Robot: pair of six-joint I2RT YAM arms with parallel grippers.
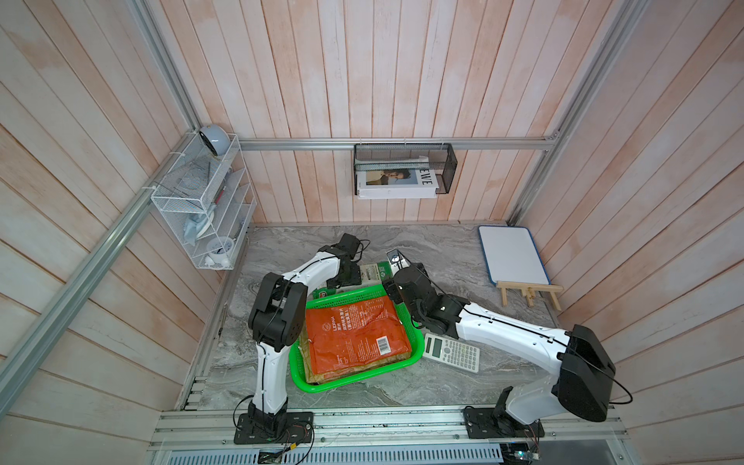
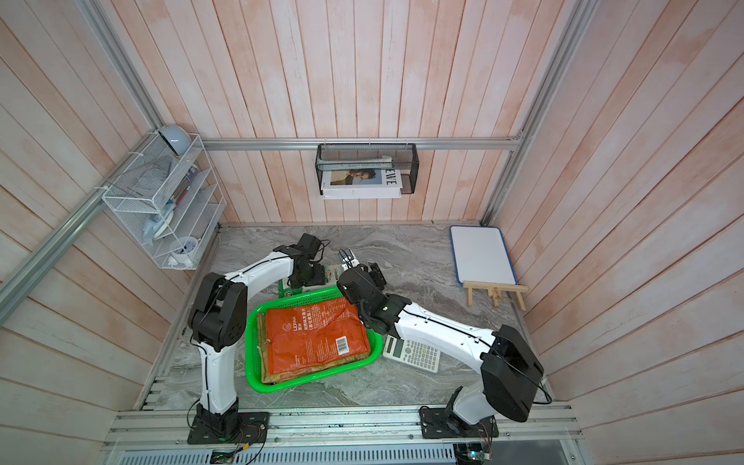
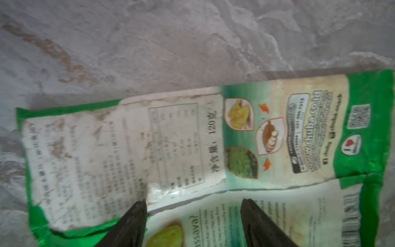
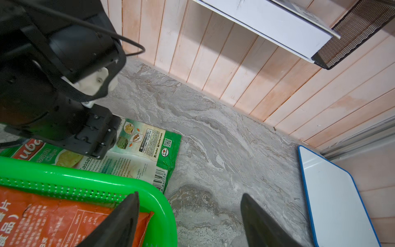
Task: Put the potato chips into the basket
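A green-and-cream chip bag [image 4: 142, 145] lies flat on the grey marbled table just behind the green basket [image 4: 88, 183]. It fills most of the left wrist view, where the bag [image 3: 172, 150] shows its printed back. My left gripper hovers over the bag, open, its fingers [image 3: 132, 224] spread with only the bag's surface visible between them. An orange bag [image 1: 352, 333] rests inside the basket. By the basket's right back corner, my right gripper is open and empty; one of its fingers [image 4: 128, 218] overlaps the basket's corner in its wrist view.
A calculator [image 1: 452, 353] lies right of the basket. A whiteboard [image 1: 513, 255] on a small easel stands at the back right. White wire shelves [image 1: 205, 197] are at left; a magazine rack [image 1: 404, 170] hangs on the back wall. Table between basket and whiteboard is free.
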